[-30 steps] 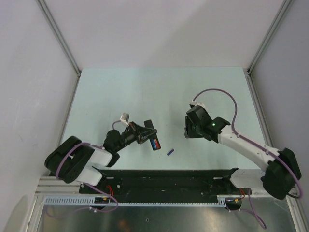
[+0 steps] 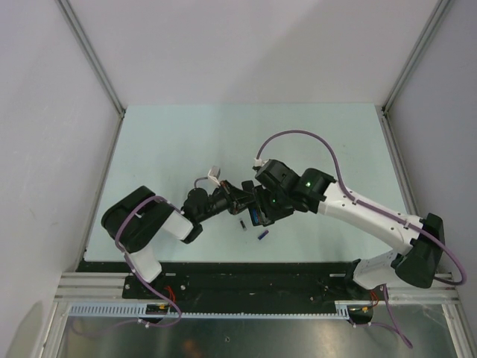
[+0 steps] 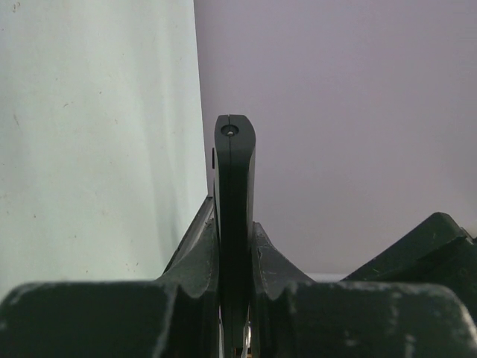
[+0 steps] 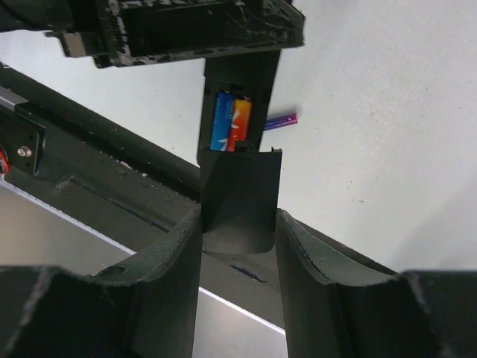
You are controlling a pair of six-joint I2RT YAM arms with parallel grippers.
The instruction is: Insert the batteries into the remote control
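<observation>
A black remote (image 3: 234, 179) is held on edge in my left gripper, which is shut on its body. Its open compartment shows a blue battery (image 4: 222, 121) and an orange battery (image 4: 239, 123) side by side. My right gripper is shut on the black battery cover (image 4: 240, 195). In the right wrist view the cover's upper edge lines up with the lower end of the compartment; whether they touch I cannot tell. From the top, the right gripper (image 2: 262, 207) meets the remote (image 2: 255, 216) and partly hides it.
On the white table lie a purple-blue battery (image 2: 263, 234) and a small dark piece (image 2: 243, 224), both just below the grippers. The black rail (image 2: 246, 280) runs along the front edge. Most of the back of the table (image 2: 186, 134) is clear.
My right gripper has come left and slightly down to the remote. The left one has carried the remote a little right and toward the back, uncovering the small dark piece on the table.
</observation>
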